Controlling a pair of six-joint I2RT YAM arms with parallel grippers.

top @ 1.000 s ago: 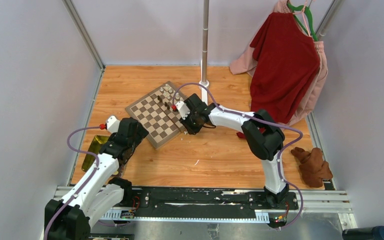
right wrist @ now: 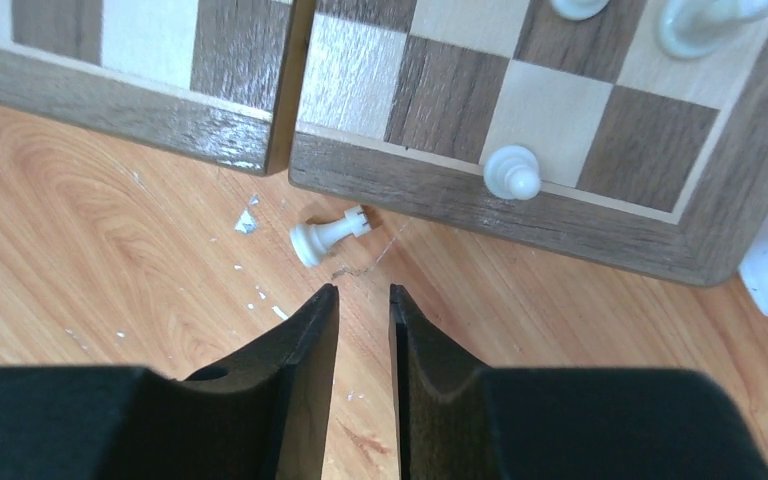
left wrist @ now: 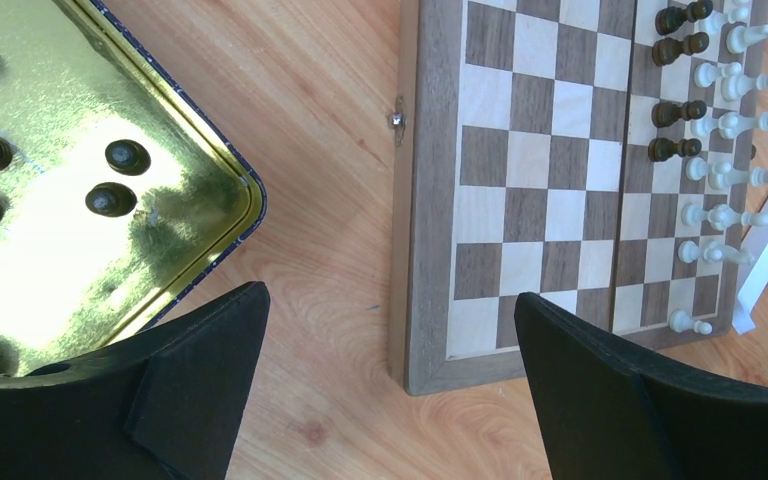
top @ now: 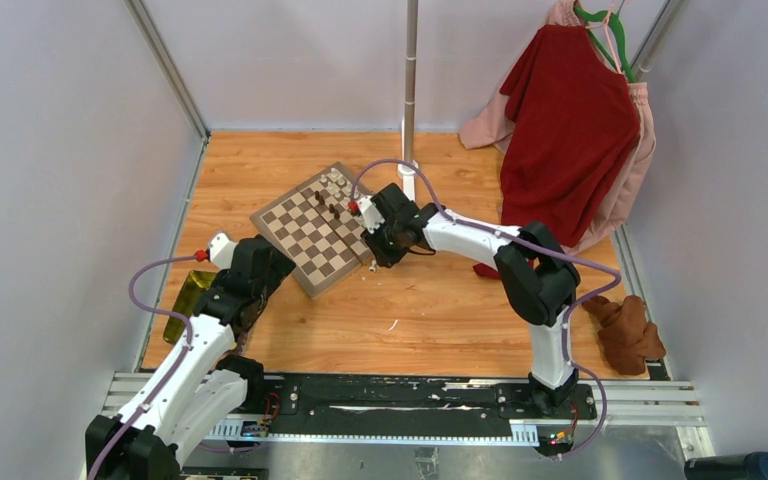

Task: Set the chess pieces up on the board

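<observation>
The chessboard (top: 300, 240) holds white pieces and several dark pawns (left wrist: 672, 112) on its far half. In the right wrist view a white rook (right wrist: 325, 235) lies on the table beside the board's edge, above my right gripper, whose fingers are slightly apart with nothing between them. A white pawn (right wrist: 510, 172) stands on the board near that edge. My left gripper is open and empty between the board and a gold tray (left wrist: 160, 250) holding several dark pieces.
The front of the wooden table (top: 400, 330) is mostly clear. Red and pink clothes (top: 570, 120) hang at the back right, a brown item (top: 622, 335) lies at the front right, and a pole (top: 409, 100) stands behind the board.
The right arm has shifted slightly at the wrist and elbow beside the board's edge. The left arm has moved very slightly.
</observation>
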